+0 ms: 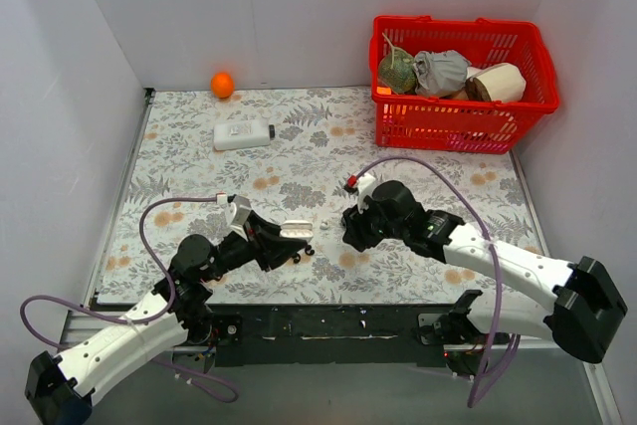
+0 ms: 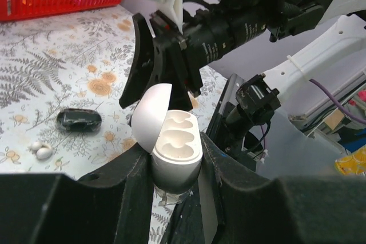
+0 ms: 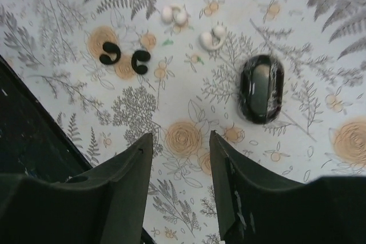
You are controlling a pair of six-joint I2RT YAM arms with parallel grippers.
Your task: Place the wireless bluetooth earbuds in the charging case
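Observation:
My left gripper is shut on the white charging case point(image 2: 178, 141), whose lid stands up and whose earbud hollows look empty. In the top view the case point(image 1: 296, 230) is held above the table, left of my right gripper point(image 1: 356, 229). That right gripper is part open over the cloth, nothing between its fingers. In the right wrist view, two white earbuds point(image 3: 174, 15) point(image 3: 212, 39) lie on the cloth, with two black earbuds point(image 3: 110, 54) point(image 3: 140, 61) to their left. A closed black case point(image 3: 261, 88) lies to their right.
A red basket point(image 1: 453, 126) with several items stands at the back right. A white bottle point(image 1: 242, 135) and an orange point(image 1: 222, 85) are at the back left. The middle of the patterned cloth is largely clear.

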